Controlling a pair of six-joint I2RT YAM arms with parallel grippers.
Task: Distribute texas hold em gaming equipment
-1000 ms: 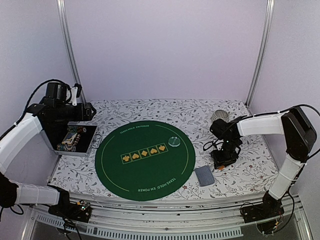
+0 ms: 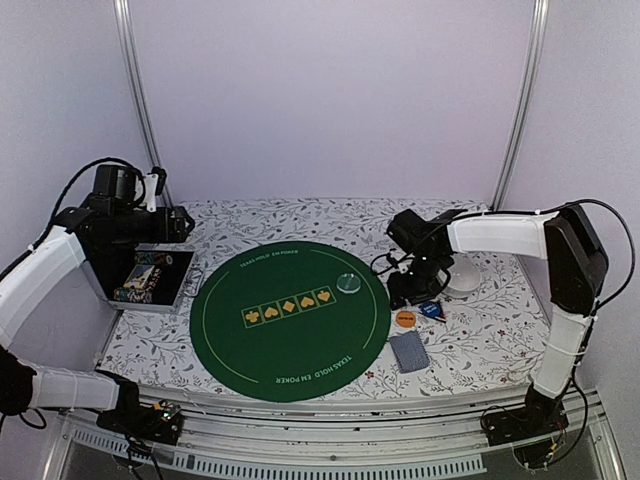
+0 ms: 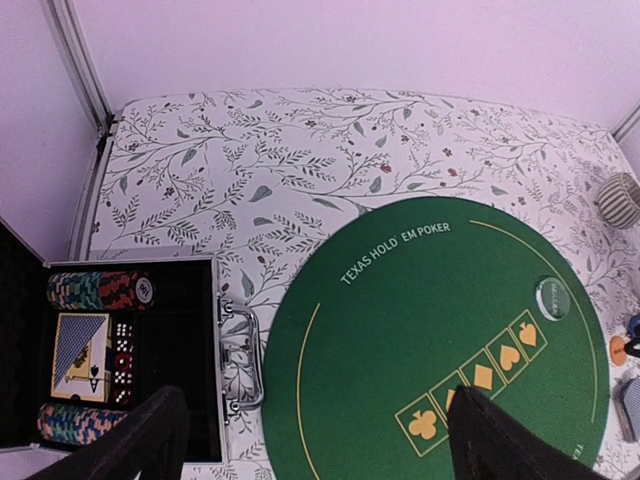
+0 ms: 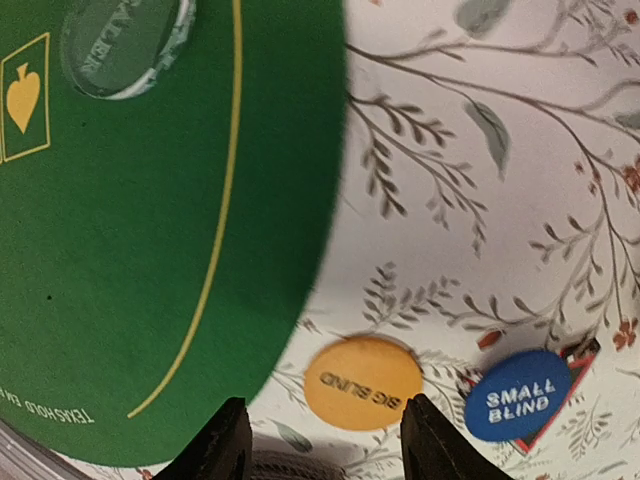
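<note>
On the round green poker mat [image 2: 260,350], a clear dealer disc [image 4: 125,45] lies near the right edge. The orange big blind disc [image 4: 363,383] is flat on the cloth just right of the mat. Beside it, the blue small blind disc [image 4: 518,394] overlaps a dark red-edged piece. A patterned card deck [image 2: 409,352] lies in front of the discs. My right gripper hovers low by the mat's right edge, fingers apart and empty. My left gripper stands open above the left side. Chips [image 3: 98,291] and cards [image 3: 82,350] sit in the black case.
The case [image 3: 125,450] stands open at the left, its metal handle [image 3: 243,355] facing the mat. A ribbed cup [image 3: 617,200] is at the back right. A pale round object [image 2: 464,277] shows beside the right gripper. The mat's middle is clear.
The orange disc moved left from under my right gripper to beside the mat. That gripper is now farther left and farther back than a second ago, and the blue disc has come into view. My left arm stayed still.
</note>
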